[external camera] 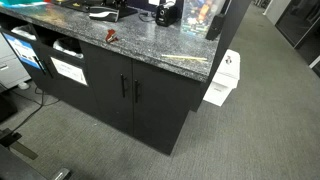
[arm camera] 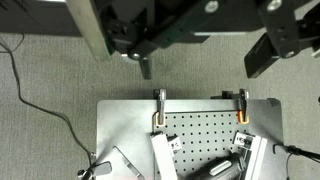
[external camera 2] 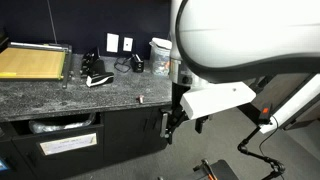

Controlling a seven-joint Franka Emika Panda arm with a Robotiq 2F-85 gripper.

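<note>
My gripper (external camera 2: 183, 128) hangs in front of the dark cabinets, below the level of the counter top. In the wrist view its two black fingers (arm camera: 145, 68) stand wide apart, and only floor shows between them. Nothing is held. On the speckled counter (external camera: 150, 45) lies a small reddish-brown object (external camera: 111, 36), close to the front edge. A thin pale yellow stick (external camera: 185, 57) rests along the edge near the counter's right end. Both are well away from the gripper.
A wooden tray (external camera 2: 30, 63), a black device (external camera 2: 97, 72) and a clear tub (external camera 2: 160, 55) stand on the counter. Below the wrist is a perforated metal base plate (arm camera: 205, 135), with cables on the carpet. A white bin (external camera: 226, 75) stands beyond the counter's end.
</note>
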